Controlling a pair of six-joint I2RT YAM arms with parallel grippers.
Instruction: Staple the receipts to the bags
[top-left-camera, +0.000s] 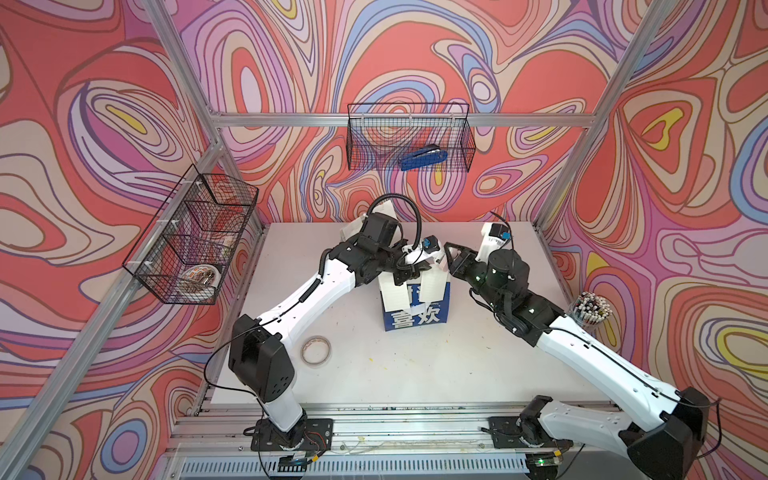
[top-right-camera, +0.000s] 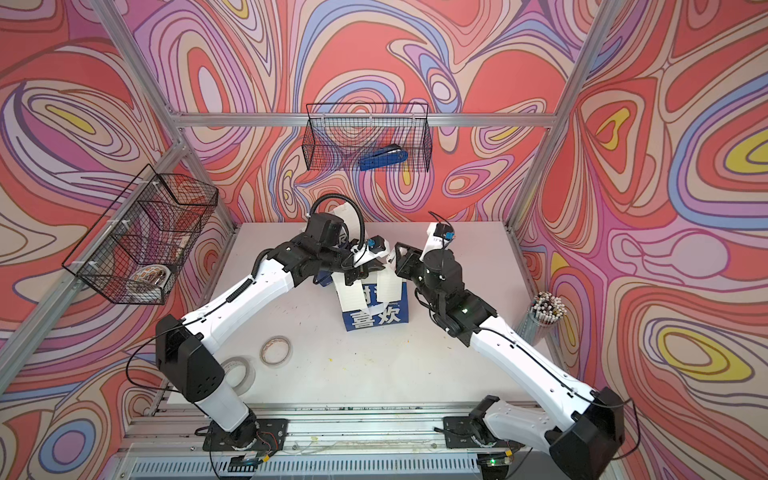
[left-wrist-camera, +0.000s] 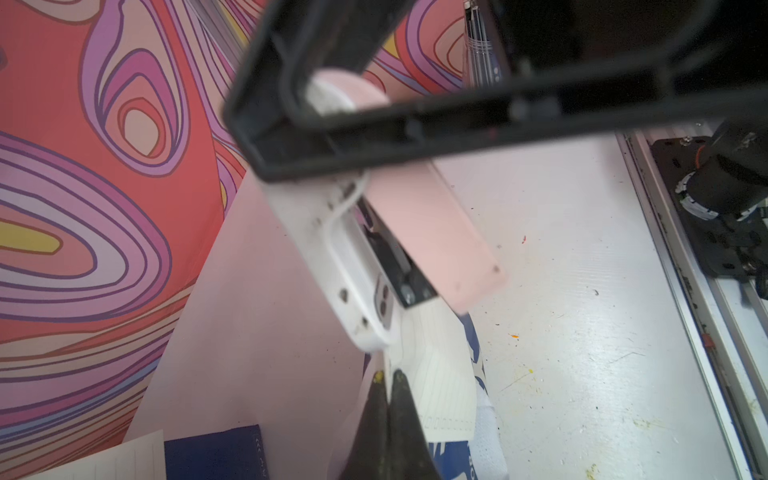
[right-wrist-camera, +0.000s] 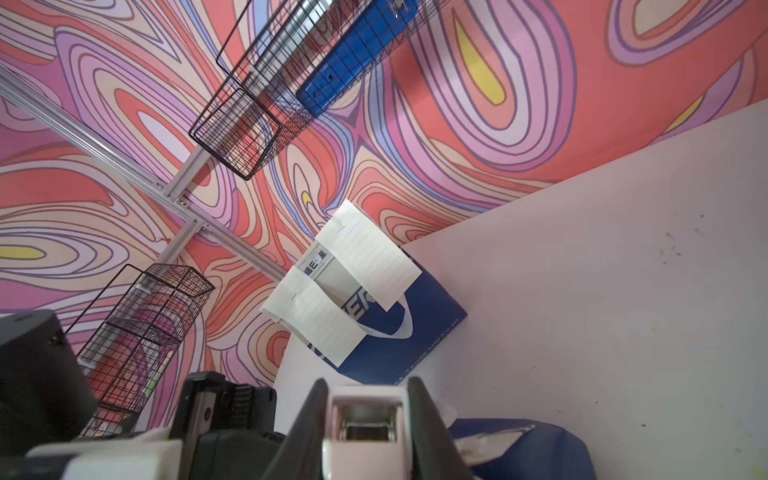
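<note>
In the top left view a blue-and-white bag (top-left-camera: 416, 317) stands mid-table, with a receipt (top-left-camera: 394, 295) hanging on its left front and a second receipt (top-left-camera: 434, 285) on its right. My left gripper is shut at the bag's top, with a thin paper edge running between its fingertips. A pink-and-white stapler (left-wrist-camera: 436, 232) is clasped by my right gripper, close above and beside that edge; the stapler's mouth looks clear of the paper. Behind, another blue bag (right-wrist-camera: 436, 320) carries two receipts (right-wrist-camera: 376, 260), with a small staple mark near the top of one.
Tape rolls lie front left, one roll (top-left-camera: 316, 350) clear of the arm. A wire basket (top-left-camera: 410, 144) on the back rail holds a blue item (top-left-camera: 423, 157); another basket (top-left-camera: 192, 232) hangs at left. A cup of sticks (top-right-camera: 546, 310) stands right. The front table is open.
</note>
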